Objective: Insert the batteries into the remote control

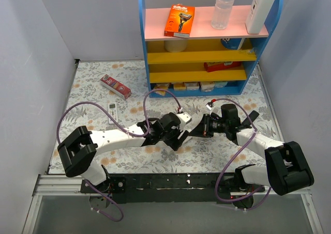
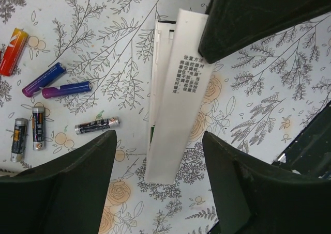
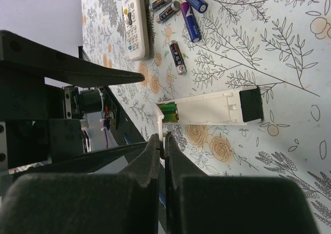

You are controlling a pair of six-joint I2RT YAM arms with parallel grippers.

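Note:
A long white battery cover (image 2: 173,110) with printed text is held near its upper end by my right gripper, shut on its thin white edge. The open battery compartment (image 3: 204,109) of a separate remote on the table faces up in the right wrist view, with something green (image 3: 168,111) at the near end. My left gripper stands open, its fingers on either side of the loose cover's lower part with gaps showing. On the table lie a thin dark battery (image 2: 97,125), two purple batteries (image 2: 66,89), two more dark batteries (image 2: 38,128) and an orange-red one (image 2: 13,51).
Another white remote with buttons (image 3: 135,30) lies beyond the loose batteries. A red box (image 1: 115,87) is at the back left. The shelf unit (image 1: 199,92) stands at the back. Patterned table is clear at the front.

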